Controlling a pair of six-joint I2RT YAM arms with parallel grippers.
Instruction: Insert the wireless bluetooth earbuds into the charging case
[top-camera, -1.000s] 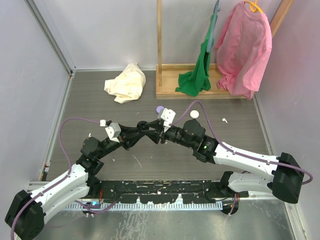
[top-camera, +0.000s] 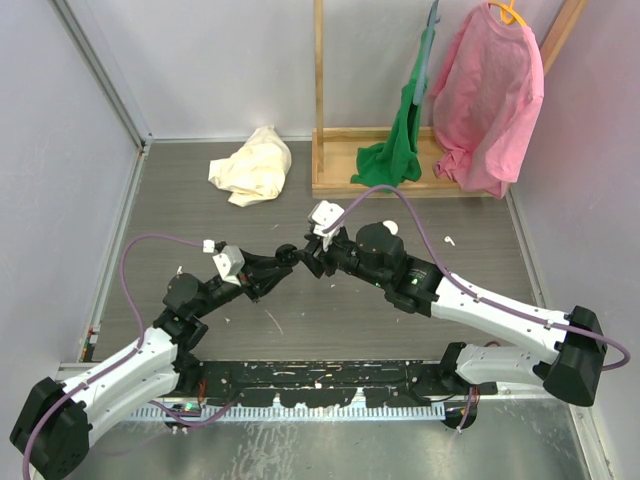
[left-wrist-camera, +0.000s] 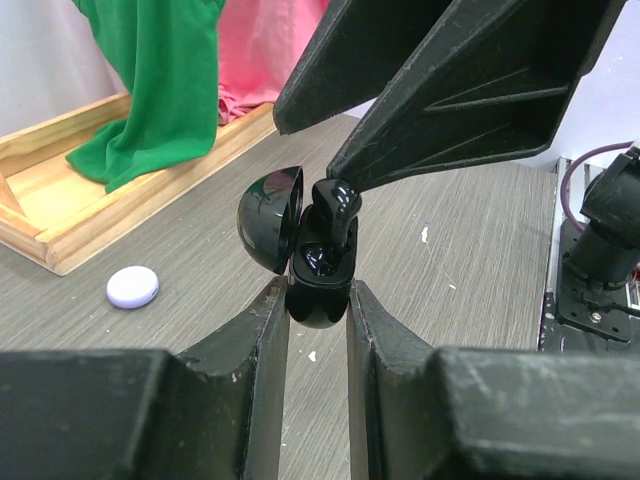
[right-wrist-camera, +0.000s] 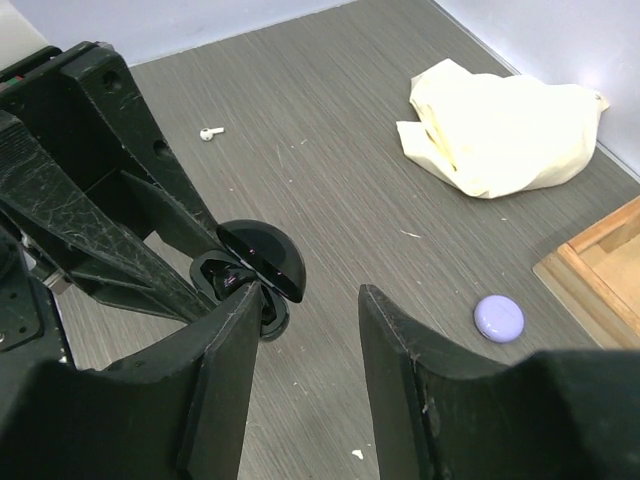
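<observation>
My left gripper is shut on the black charging case (left-wrist-camera: 322, 262), whose lid stands open, in the left wrist view. My right gripper (top-camera: 310, 255) is beside the case, its dark fingers reaching above it in the left wrist view. In the right wrist view its fingers are apart with no object seen between them, just right of the case (right-wrist-camera: 250, 282). A white earbud (right-wrist-camera: 206, 133) lies on the table; another small white piece (top-camera: 449, 241) lies at the right in the top view.
A cream cloth (top-camera: 250, 170) lies at the back left. A wooden rack (top-camera: 342, 160) holds green and pink garments at the back right. A lilac disc (right-wrist-camera: 498, 318) lies on the table. Table with a few small things on it surrounds the grippers.
The right arm has shifted and turned, its gripper drawing slightly away from the case and toward the back. The left arm is nearly still.
</observation>
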